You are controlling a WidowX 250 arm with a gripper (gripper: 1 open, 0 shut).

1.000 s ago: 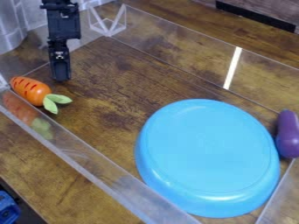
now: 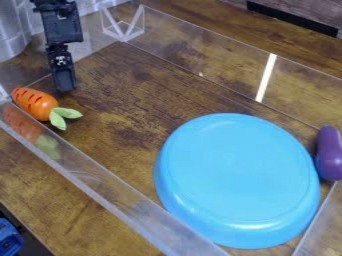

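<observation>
My black gripper point(image 2: 62, 70) reaches down at the top left, just behind an orange toy carrot point(image 2: 35, 101) with green leaves that lies by the clear wall. Its fingertips are small and dark here, and I cannot tell whether it is open or shut. A large blue upturned plate or disc point(image 2: 235, 178) lies at the lower right, and a purple toy eggplant point(image 2: 329, 155) rests at the right edge.
Clear plastic walls point(image 2: 114, 190) enclose the wooden floor point(image 2: 160, 90). The middle and back of the floor are otherwise free. A small blue object point(image 2: 7, 240) sits outside at the lower left.
My gripper has shifted slightly left over the last second. The carrot, blue disc and eggplant have stayed where they were.
</observation>
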